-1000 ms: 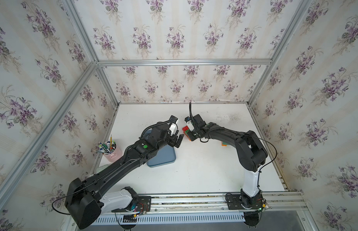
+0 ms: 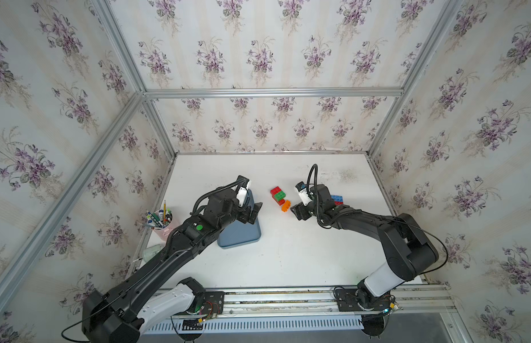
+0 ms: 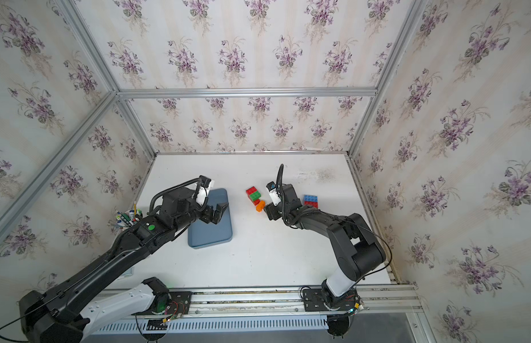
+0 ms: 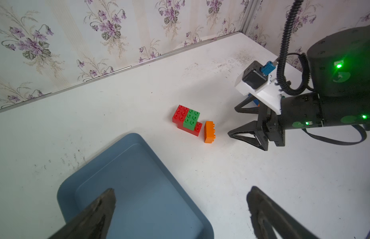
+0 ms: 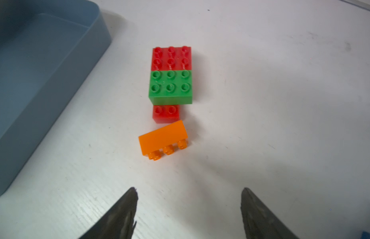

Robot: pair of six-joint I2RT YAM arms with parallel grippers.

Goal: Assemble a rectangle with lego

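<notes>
In the right wrist view, a green brick (image 5: 170, 86) sits on red bricks, a red one (image 5: 171, 58) level behind it and a lower red end (image 5: 166, 113) sticking out in front. Close by that end lies an orange brick (image 5: 163, 139) on its side, studs facing my right gripper. That gripper is open and empty, a short way from the orange brick. Over the blue tray, my left gripper also stands open with nothing between its fingers. A blue-and-red block (image 3: 311, 200) rests behind the right forearm, partly hidden in the top left view.
The blue-grey tray (image 3: 210, 243) lies empty left of the bricks. A pink cup of pens (image 2: 166, 227) stands at the far left. The front middle of the white table (image 2: 299, 257) and its back strip are clear.
My right gripper has drawn back to the right from the bricks, uncovering the green and orange ones. My left gripper has shifted left, away from them.
</notes>
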